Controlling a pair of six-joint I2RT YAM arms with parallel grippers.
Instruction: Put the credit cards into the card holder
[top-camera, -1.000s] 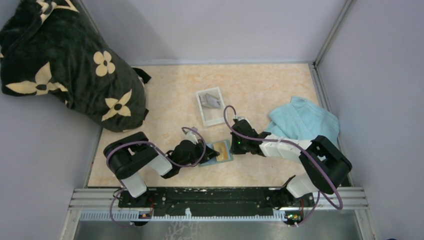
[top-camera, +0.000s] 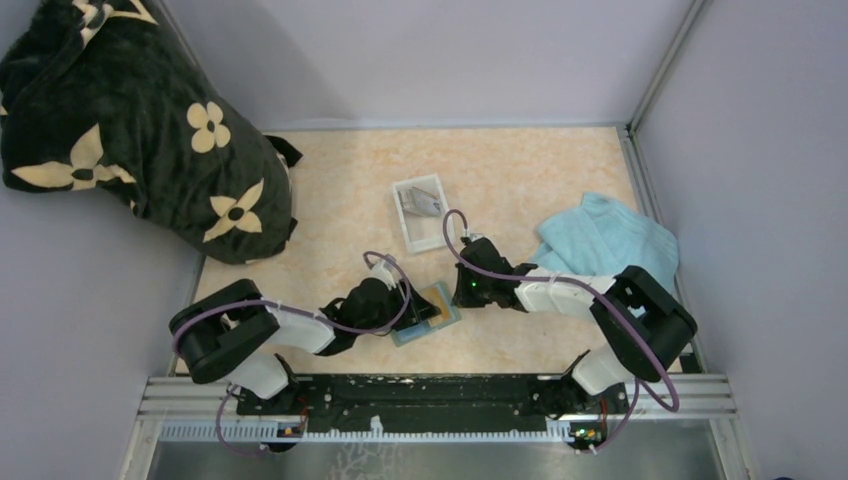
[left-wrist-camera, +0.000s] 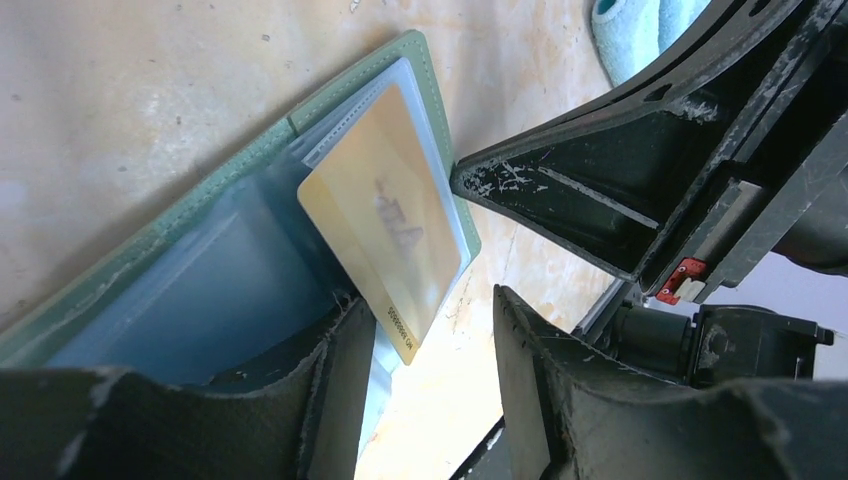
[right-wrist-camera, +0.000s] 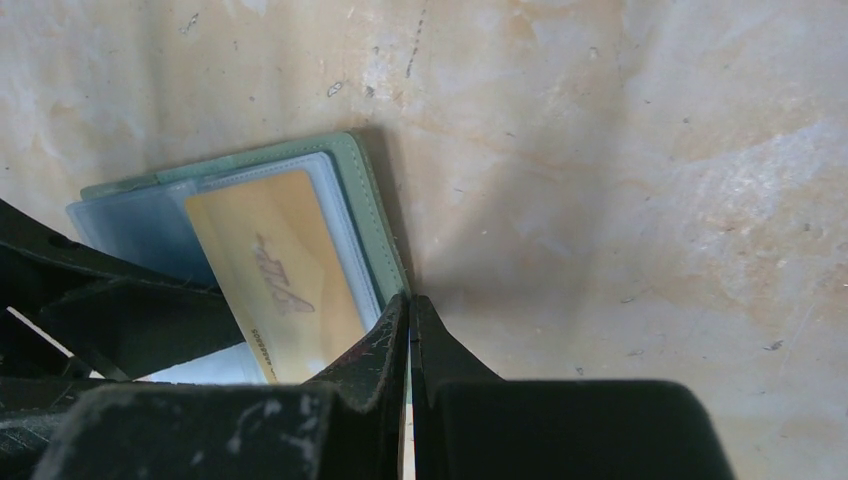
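A gold card (right-wrist-camera: 275, 265) sits in the clear pocket of the green-edged card holder (right-wrist-camera: 375, 215), its left edge with printed digits reaching the pocket mouth. In the left wrist view the same card (left-wrist-camera: 390, 200) is whole, and my left gripper stands open, its fingers apart near the card's lower end, not gripping it. My right gripper is shut, its tips meeting at the holder's right edge. From above, the holder (top-camera: 452, 300) lies tilted between both grippers.
A white tray (top-camera: 427, 243) with a greyish item (top-camera: 420, 203) in it stands behind the holder. A light-blue towel (top-camera: 605, 235) lies at the right, a dark patterned cushion (top-camera: 150, 130) at the far left. Tabletop behind the tray is bare.
The holder has turned and shifted slightly left; both arms moved a little left.
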